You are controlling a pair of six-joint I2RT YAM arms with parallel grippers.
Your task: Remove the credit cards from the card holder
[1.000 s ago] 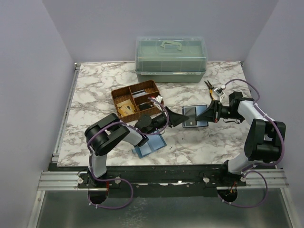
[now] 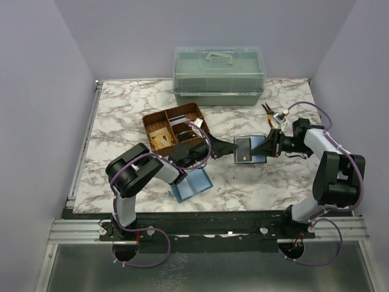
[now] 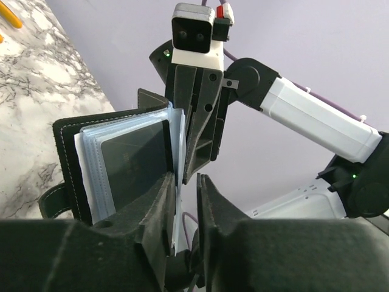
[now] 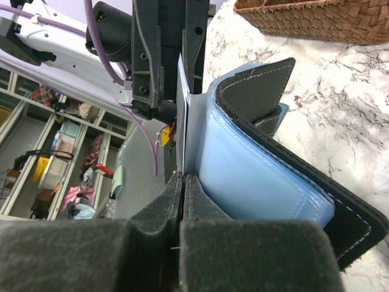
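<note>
The card holder (image 2: 249, 149), black with white stitching and pale blue sleeves (image 4: 255, 176), is held upright between the two grippers. In the left wrist view a dark card (image 3: 130, 161) shows in its sleeve. My left gripper is at the sleeve's edge, fingertips slightly apart; whether anything is between them is hard to tell. My right gripper is shut on the thin edge of a pale blue sleeve. An open blue item lies on the table beneath the left arm.
A woven basket (image 2: 152, 120) with compartments holds small items at the centre left. A lidded green box (image 2: 219, 79) stands at the back, and orange-handled pliers (image 2: 269, 118) lie behind the holder. The marble table is clear at far left and front.
My left arm has shifted very slightly beside the holder in the top view. The right arm looks unchanged.
</note>
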